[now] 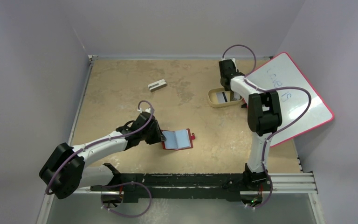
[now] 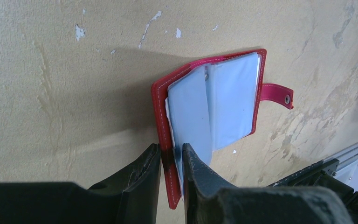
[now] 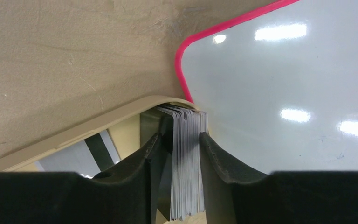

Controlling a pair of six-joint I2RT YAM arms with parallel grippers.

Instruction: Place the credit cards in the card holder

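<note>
An open red card holder (image 2: 256, 100) with clear bluish sleeves (image 2: 233, 98) lies on the table; its strap points right. My left gripper stands part open astride the holder's left cover edge, with red cover and sleeve between the fingertips. In the right wrist view, a stack of cards (image 3: 188, 163) stands on edge at one end of the beige tray (image 3: 74, 132). My right gripper is part open around that stack, its right finger (image 3: 209, 149) against the outer card. A dark card face (image 3: 164, 177) shows on the left finger's side.
Flat in the tray lies a grey card with a dark stripe (image 3: 70, 160). Close beside the tray is a red-edged whiteboard (image 1: 289, 93). A small white stapler-like object (image 1: 157, 85) sits farther back. Bare table separates holder and tray.
</note>
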